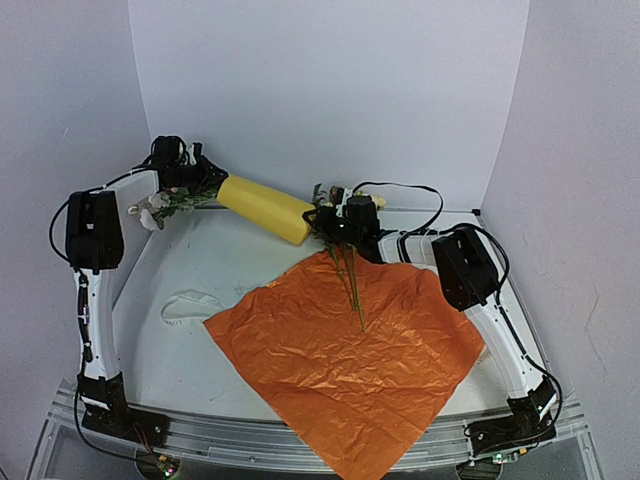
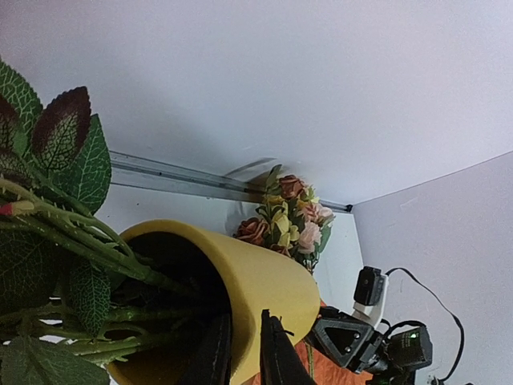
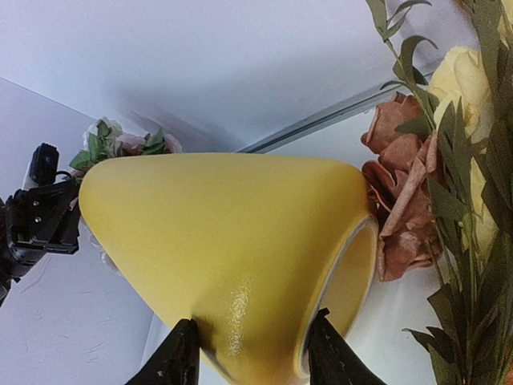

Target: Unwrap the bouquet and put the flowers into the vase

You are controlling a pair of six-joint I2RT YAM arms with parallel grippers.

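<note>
The yellow vase [image 1: 262, 207] is tilted on its side between my two grippers, its left end higher in the top view. My left gripper is shut on the rim of its wide mouth, one finger inside and one outside. Leafy green stems [image 2: 120, 261] run into that mouth; their pale flowers [image 1: 152, 212] hang out on the left. At the opposite end, my right gripper is shut on the vase wall by the other rim. A second bunch of flowers [image 2: 290, 216], brownish-red, yellow and pink, lies behind the right gripper.
An orange wrapping sheet [image 1: 350, 370] covers much of the table's middle and right, with the second bunch's stems [image 1: 350, 285] across its top. A white band [image 1: 190, 308] lies on the left. Walls stand close behind both grippers.
</note>
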